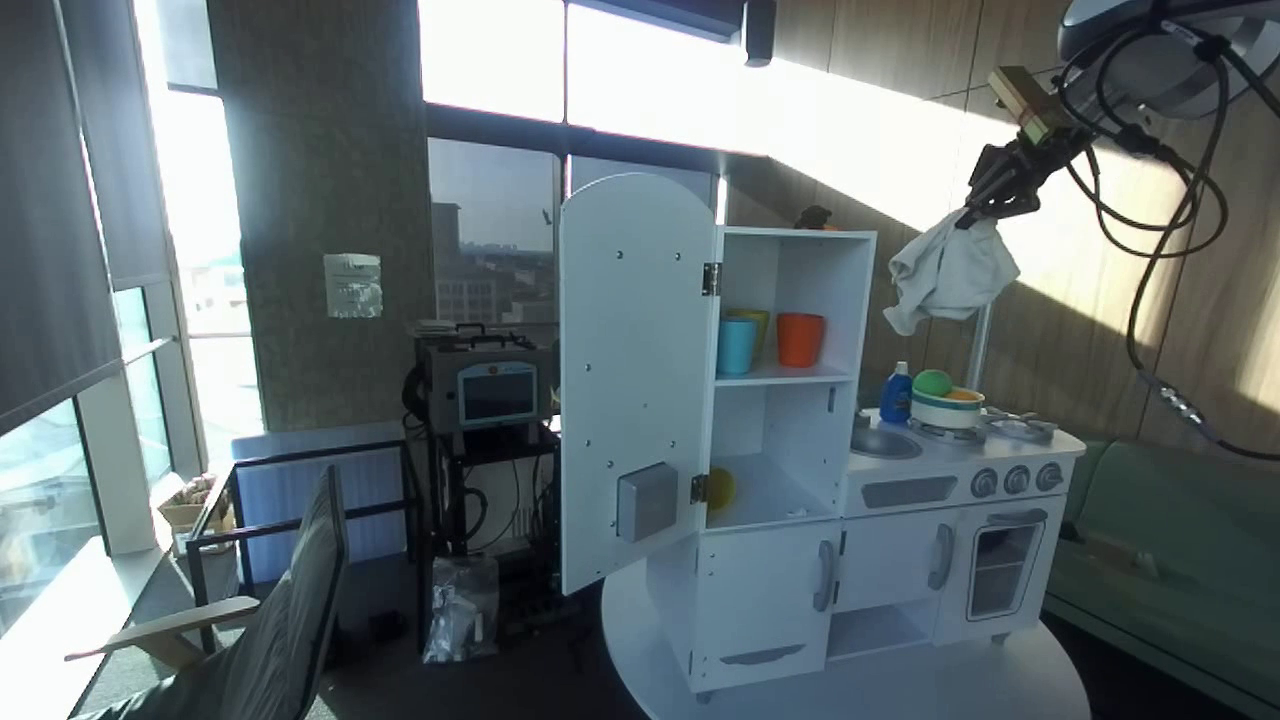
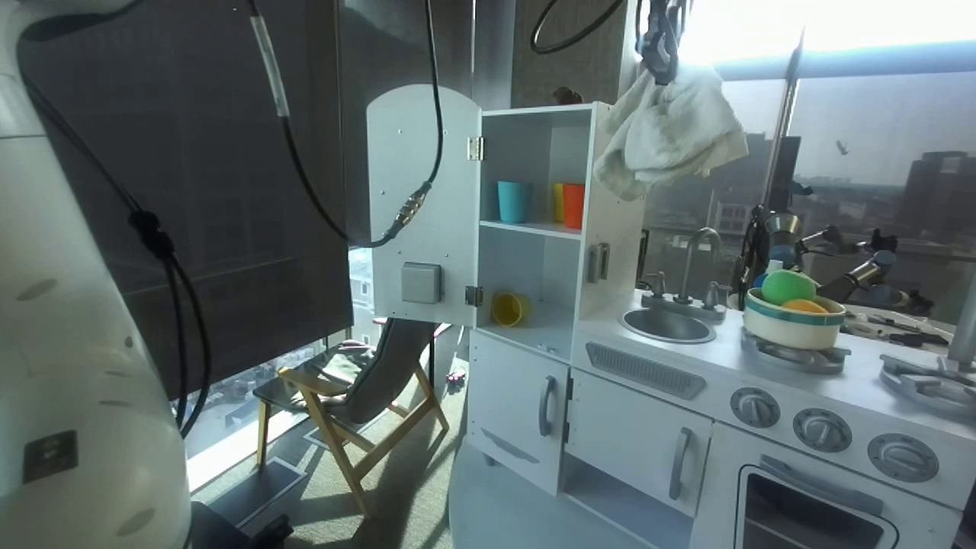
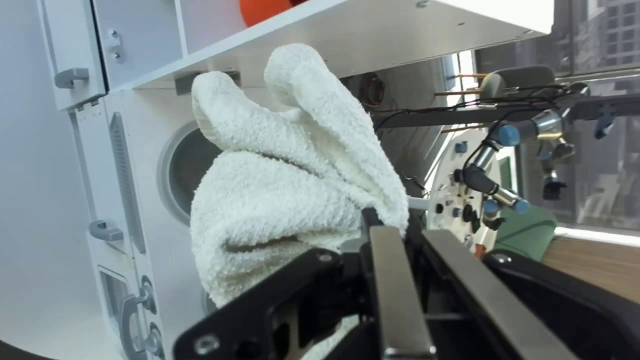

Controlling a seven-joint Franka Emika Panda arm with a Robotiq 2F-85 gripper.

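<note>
A white terry cloth [image 1: 951, 270] hangs crumpled in the air, with my gripper [image 1: 974, 214] shut on its upper part. In exterior view 2 the same cloth [image 2: 675, 128] dangles beside the tall cabinet's right side, clear of the sink [image 2: 668, 325] below. The wrist view has the cloth [image 3: 288, 180] bunched beyond the fingers [image 3: 399, 288], covering part of the counter and sink behind it. Of the gripper [image 2: 660, 73], only the lower part shows at the top of exterior view 2.
The toy cabinet's tall door [image 1: 636, 384] stands open. Its shelves hold a blue cup [image 1: 735, 346], an orange cup [image 1: 800, 341] and yellow ones. On the stove sits a pot [image 2: 796, 320] with a green ball [image 2: 787, 287]; a blue bottle [image 1: 896, 394] stands near it.
</note>
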